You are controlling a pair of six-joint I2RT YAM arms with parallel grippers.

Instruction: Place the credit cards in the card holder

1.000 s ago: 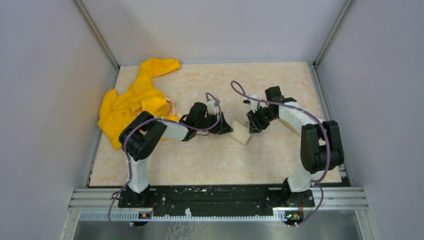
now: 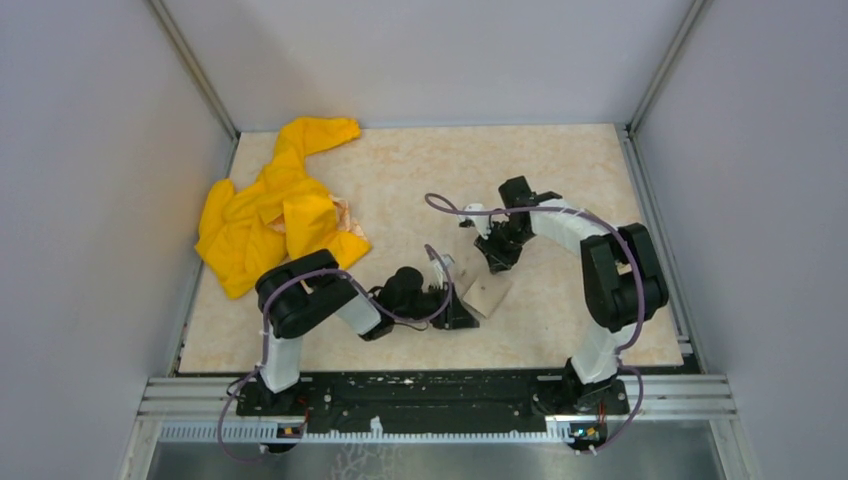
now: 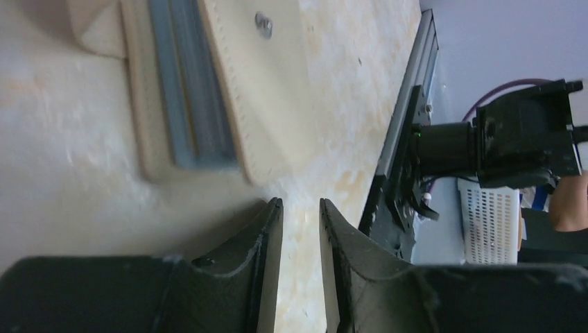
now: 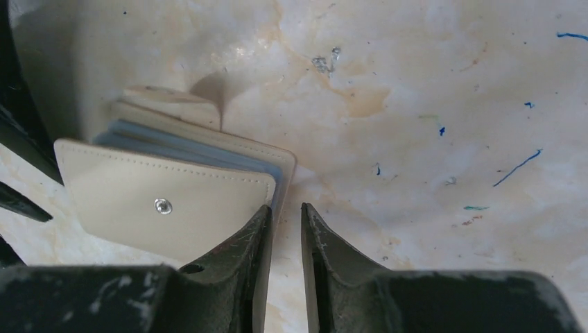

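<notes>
A cream card holder (image 2: 488,294) with a snap button and bluish inner sleeves (image 3: 194,104) lies on the table, its flap (image 4: 163,187) on top. My left gripper (image 2: 460,318) is low at the holder's lower left. In its wrist view the fingertips (image 3: 272,208) are narrowly apart beside the holder's edge; whether anything is between them is unclear. My right gripper (image 2: 495,262) is above the holder's upper end. In the right wrist view its fingers (image 4: 260,229) stand part open, just over the holder's right corner. I cannot make out separate credit cards.
A crumpled yellow cloth (image 2: 270,210) covers the table's left part. The back middle and front right of the table (image 2: 560,320) are clear. The purple cables loop over both arms.
My left gripper has moved toward the table's front, and the card holder has shifted the same way. My right arm has moved slightly left.
</notes>
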